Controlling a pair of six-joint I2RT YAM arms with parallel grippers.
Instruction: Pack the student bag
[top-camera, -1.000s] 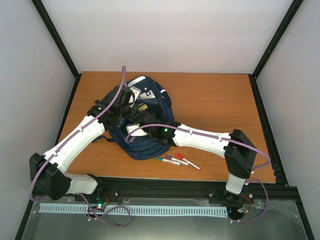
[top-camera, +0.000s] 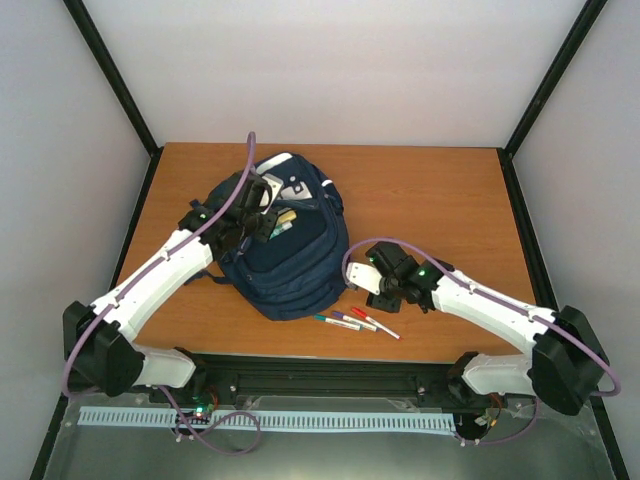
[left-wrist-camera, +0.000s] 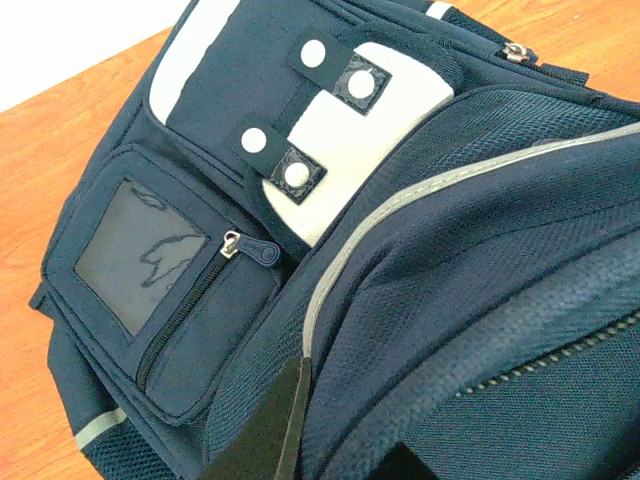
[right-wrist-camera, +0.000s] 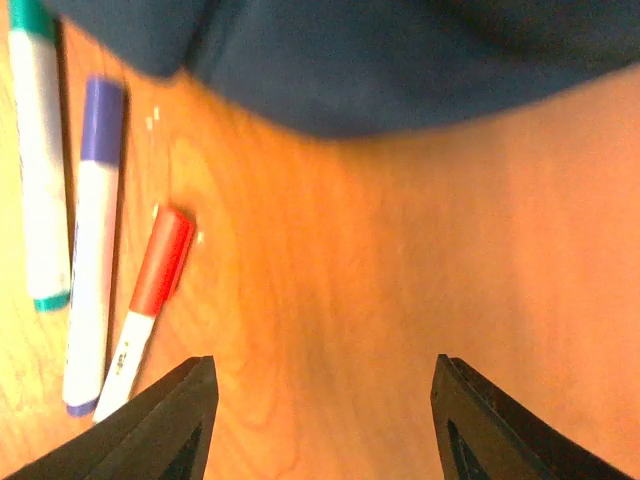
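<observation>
A navy backpack (top-camera: 290, 270) lies on the table with its upper pocket partly open; lighter items show inside in the top view. My left gripper is shut on the edge of the bag's fabric flap. My right gripper hangs over bare table beside three markers, open with nothing between its fingers: a green marker (right-wrist-camera: 42, 160), a blue marker (right-wrist-camera: 95, 250) and a red marker (right-wrist-camera: 150, 300), lying near the bag's lower right.
The wooden table (top-camera: 440, 190) is clear to the right and back right of the bag. Dark frame rails edge the table.
The right arm has moved right and down, from over the backpack to beside the markers. The left arm holds nearly still at the bag.
</observation>
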